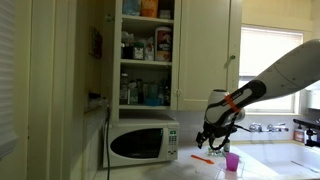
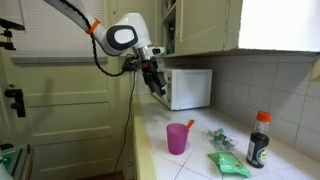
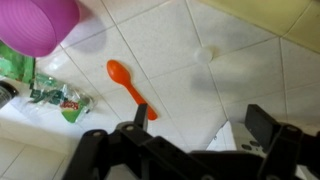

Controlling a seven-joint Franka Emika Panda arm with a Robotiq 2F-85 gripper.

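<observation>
Over the white tiled counter (image 2: 158, 129) hangs my gripper, its fingers open and empty, pointing down in the wrist view. An orange-red spoon (image 3: 128, 82) lies flat on the tiles, its handle end close to one of my fingers (image 3: 132, 130) in that view. The gripper is well above the spoon in exterior view 2. A pink-purple cup (image 3: 38, 20) stands upright on the counter, partly cut off by the wrist view's corner; exterior view 2 shows the cup (image 2: 177, 138) whole.
Beside the cup are a clear packet with green contents (image 3: 55, 97), a green bag (image 2: 228, 164) and a dark red-capped bottle (image 2: 259, 143). A white microwave (image 1: 143, 142) stands at the back, below open shelves (image 1: 147, 65). Bare counter surrounds the spoon.
</observation>
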